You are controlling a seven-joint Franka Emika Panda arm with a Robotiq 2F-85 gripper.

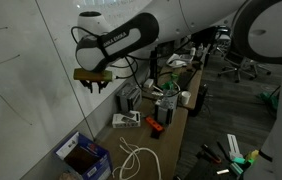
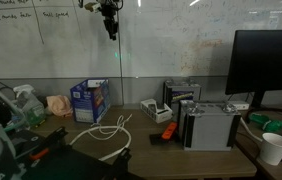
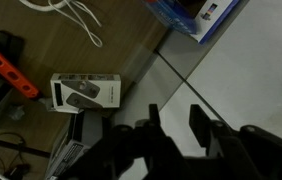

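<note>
High in front of the whiteboard (image 1: 26, 45) hangs my gripper (image 1: 93, 85), well above the desk. In the wrist view the two fingers (image 3: 154, 115) stand apart, and only the pale board shows between them; the gripper is open and holds nothing. On the desk below lie a small white box with a phone-like picture (image 3: 86, 91), a red-and-black tool (image 3: 11, 72) and a loop of white cable (image 2: 106, 131). A blue box (image 2: 89, 100) stands against the board. No object touches the gripper.
Two grey metal cases (image 2: 209, 127) stand right of the red tool. A monitor (image 2: 266, 68) and a white mug (image 2: 274, 148) are at the far right. Bare desk (image 1: 169, 150) shows around the cable.
</note>
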